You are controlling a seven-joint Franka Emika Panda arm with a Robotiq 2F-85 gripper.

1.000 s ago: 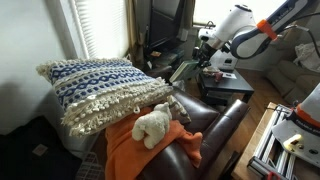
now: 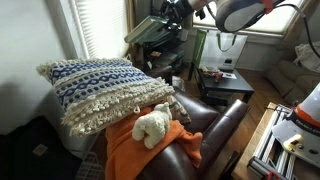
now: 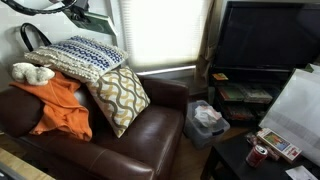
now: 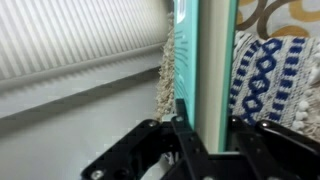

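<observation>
A thin book with teal covers and a cream page edge point(image 4: 212, 75) is gripped by my gripper, one finger on each side. In exterior view 1 the book point(image 2: 147, 29) hangs tilted in the air, beyond the blue-and-white patterned pillow point(image 2: 105, 85). My gripper point(image 2: 176, 14) is at its upper right there. Exterior view 2 has the book point(image 3: 98, 27) above the back of the couch, near that pillow point(image 3: 80, 57). The patterned cloth point(image 4: 268, 72) shows beneath the book in the wrist view.
On the brown leather couch point(image 3: 150, 135) lie an orange cloth point(image 3: 62, 108), a white plush toy point(image 2: 152, 125) and a second, yellow-grey patterned pillow point(image 3: 120, 98). The window blind point(image 3: 155, 35) is close behind. A grey bin point(image 3: 205, 125) and a dark table with a can point(image 3: 258, 156) stand to the right.
My arm has swung left and up in exterior view 1. The book has come along, from over the far end of the couch toward the window side near the patterned pillow.
</observation>
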